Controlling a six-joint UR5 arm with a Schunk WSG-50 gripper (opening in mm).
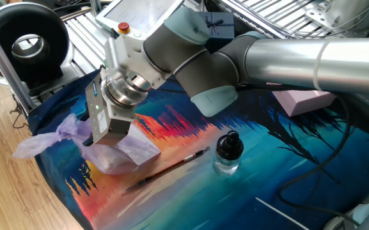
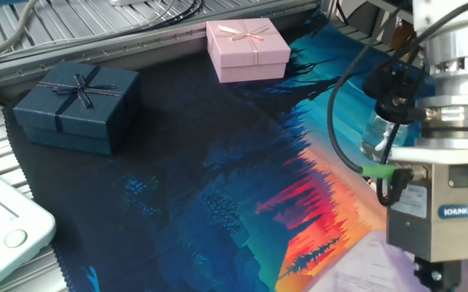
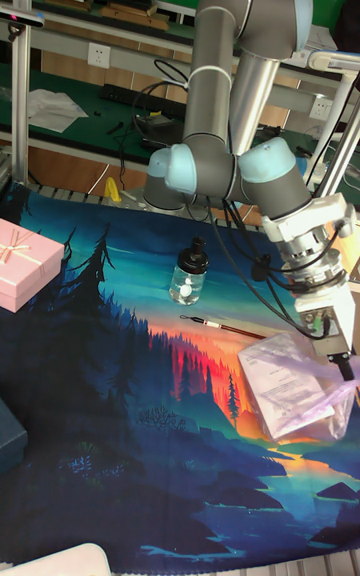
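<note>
A translucent purple bag (image 1: 110, 157) with a pale box inside lies at the left of the cloth in exterior view 1, its twisted neck spread toward the left edge. My gripper (image 1: 87, 131) is right at that neck, its metal body covering part of the bag. Dark fingers show only in part beside the purple film, so their closure is unclear. In exterior view 3 the bag (image 3: 288, 389) is at the right, under a dark fingertip (image 3: 346, 368). Only the bag's pale top (image 2: 359, 268) shows in exterior view 2, at the bottom edge.
A brush-like pen (image 1: 168, 170) lies beside the bag. Near it stands a clear bottle with a black dropper cap (image 1: 229, 147). A pink gift box (image 2: 248, 53) and a dark blue one (image 2: 79, 105) sit along the far side. The dark cloth (image 2: 177, 162) between them is bare.
</note>
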